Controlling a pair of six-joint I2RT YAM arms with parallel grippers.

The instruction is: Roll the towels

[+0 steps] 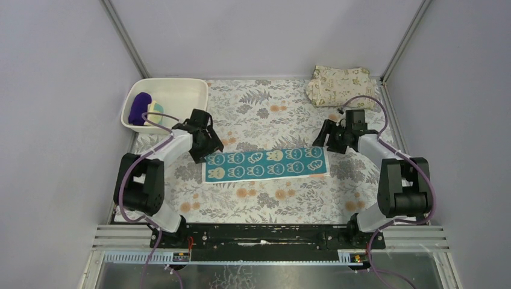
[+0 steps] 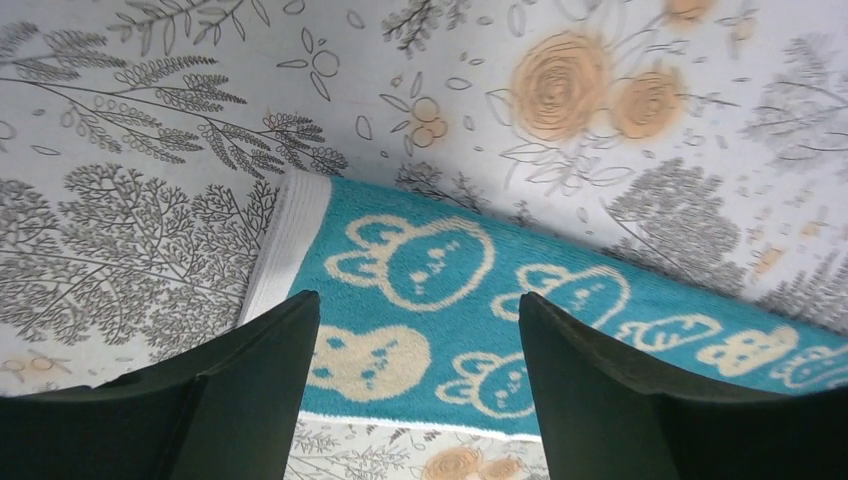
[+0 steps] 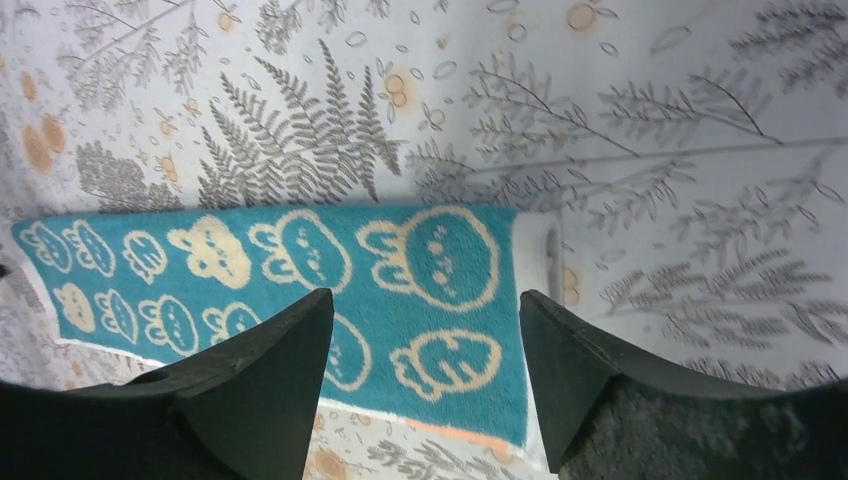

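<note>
A teal towel [image 1: 265, 164] with pale animal faces lies folded in a long flat strip across the middle of the table. Over its left end hangs my left gripper, fingers parted; beneath it the white-edged upper left corner shows whole. At the other end my right gripper is open above the fabric, close to the white right edge of the strip. No cloth is between the fingers of either gripper. Two rolled towels, one purple [image 1: 140, 108] and one cream and teal [image 1: 154, 112], rest in the white bin.
A white bin [image 1: 194, 86] stands at the back left, beside the left arm. At the back right sits a pile of folded cream patterned towels [image 1: 340, 86]. The flowered tablecloth [image 1: 265, 205] is bare in front of and behind the strip.
</note>
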